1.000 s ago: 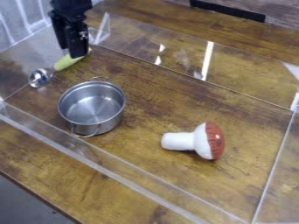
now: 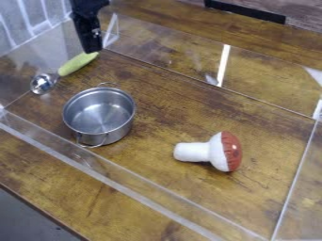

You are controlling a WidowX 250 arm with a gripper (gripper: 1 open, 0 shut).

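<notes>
My black gripper [image 2: 90,42] hangs at the upper left, raised above and behind a pale yellow-green elongated object [image 2: 77,64], apparently shut, though small and dark in view. A shiny metal round piece [image 2: 44,83] lies at that object's lower left. A steel pot [image 2: 98,117] with side handles stands left of centre. On the right lies a white toy mushroom [image 2: 209,152] with a red cap.
Clear plastic walls border the wooden table [image 2: 151,188] on all sides. The wood between the pot and the mushroom, and toward the back right, is bare.
The gripper has moved up and back from over the yellow-green object, leaving it more exposed. The pot and mushroom have stayed in place.
</notes>
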